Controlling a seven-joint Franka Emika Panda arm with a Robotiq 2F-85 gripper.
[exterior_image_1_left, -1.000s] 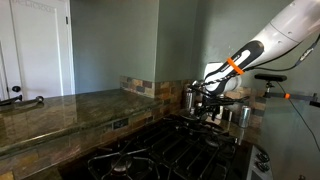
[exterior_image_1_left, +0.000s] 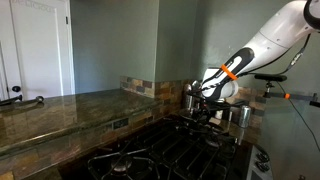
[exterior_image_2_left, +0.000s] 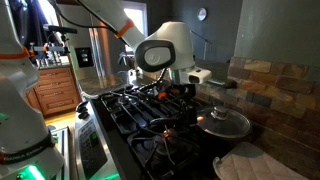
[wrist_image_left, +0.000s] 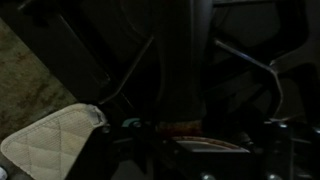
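Observation:
My gripper (exterior_image_1_left: 207, 107) is low over the far end of the black gas stove (exterior_image_1_left: 128, 160). In the wrist view the gripper is open, its dark fingers spread along the bottom edge. Between and ahead of them runs a dark upright shape (wrist_image_left: 182, 60), with a reddish-brown patch and a pale curved rim at its lower end; too dark to tell what it is. A lidded pan (exterior_image_2_left: 224, 122) sits on the stove beside the arm. A quilted pale potholder (exterior_image_2_left: 256, 164) lies near it, seen again as a potholder (wrist_image_left: 50, 145) in the wrist view.
Black grates (exterior_image_2_left: 130, 112) cover the stove. Metal canisters (exterior_image_1_left: 243, 117) stand along the tiled wall at the back. The granite counter (exterior_image_1_left: 70, 115) at the left is mostly clear. Green wall panels rise behind it.
The arm has come down slightly, bringing the gripper a little lower toward the stove. The stove and counter look unchanged.

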